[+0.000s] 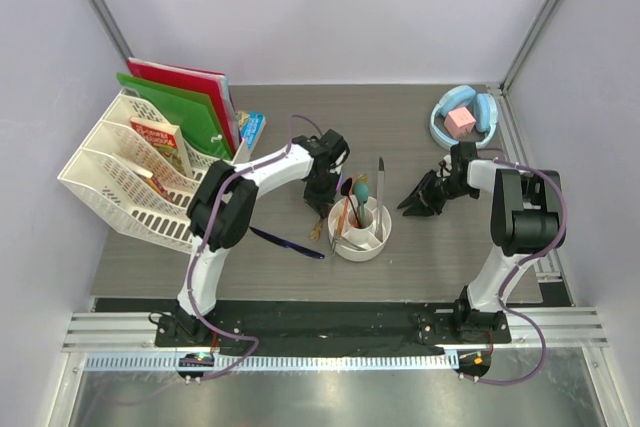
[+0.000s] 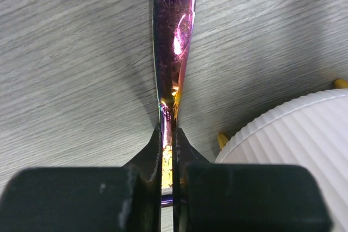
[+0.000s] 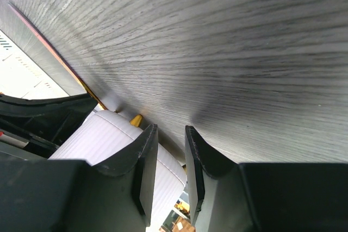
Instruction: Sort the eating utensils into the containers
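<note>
A shiny purple-and-gold utensil point(image 2: 175, 31) lies on the table, left of the round white container point(image 1: 352, 253). My left gripper is down over its narrow golden part, one finger close against each side; whether they grip it firmly I cannot tell. In the top view the gold end of that utensil point(image 1: 316, 232) shows below the left gripper point(image 1: 322, 197). A dark blue knife point(image 1: 287, 243) rests nearer the front. The container holds several utensils, among them a teal spoon point(image 1: 361, 190) and a dark spoon point(image 1: 346, 187). My right gripper stands open and empty right of it.
A white slatted rack point(image 1: 110, 182) with books and folders fills the left side. Blue headphones point(image 1: 455, 99) around a pink cube point(image 1: 460, 123) lie at the back right. Bare table lies behind the container.
</note>
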